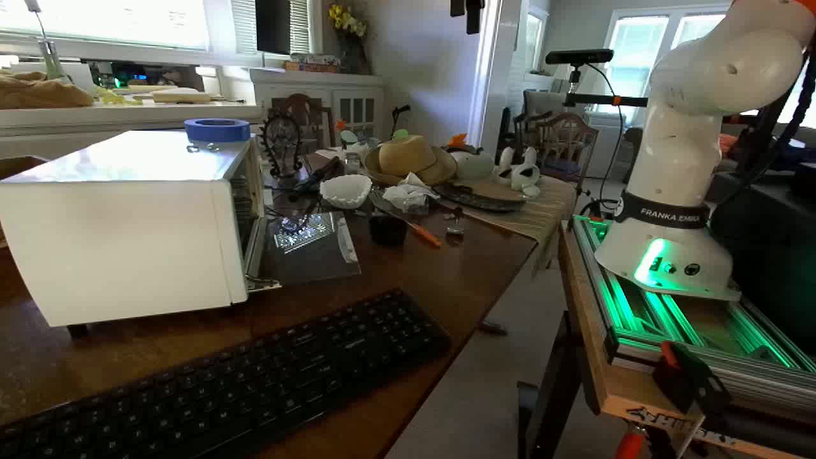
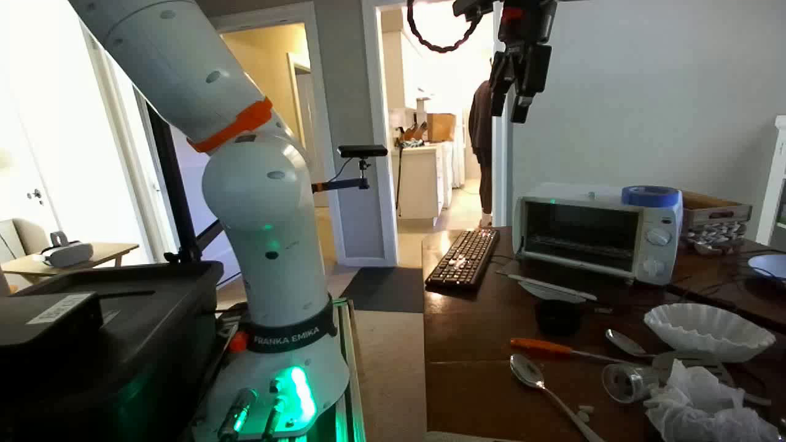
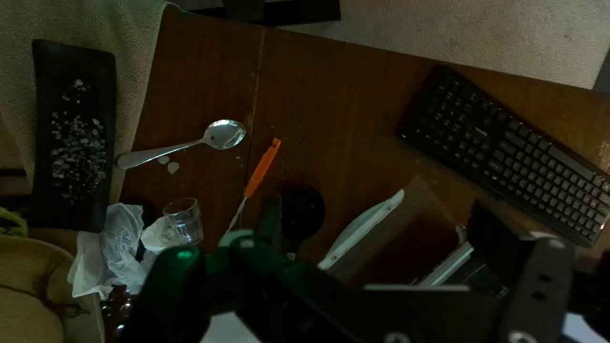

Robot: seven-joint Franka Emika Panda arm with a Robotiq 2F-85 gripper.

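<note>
High over the table, my gripper (image 2: 509, 109) hangs open with its fingers pointing down and nothing between them. From the wrist view, one fingertip (image 3: 271, 216) overlaps the edge of a black ladle-like bowl (image 3: 303, 211), far below it. A silver spoon (image 3: 224, 135) and an orange-handled utensil (image 3: 262, 168) lie on the bare wood. The white toaster oven (image 2: 576, 228) has a blue tape roll (image 2: 651, 196) on top; its glass door (image 1: 321, 256) is lowered in exterior view 1. A black keyboard (image 2: 464, 258) rests near the table edge.
Clutter fills the other end: a white fluted bowl (image 2: 707, 331), a clear glass (image 3: 184, 220), crumpled white plastic (image 3: 123, 240), a straw hat (image 1: 407, 157) and a dark tray (image 3: 74, 134). Bare wood (image 3: 337, 114) lies between spoon and keyboard.
</note>
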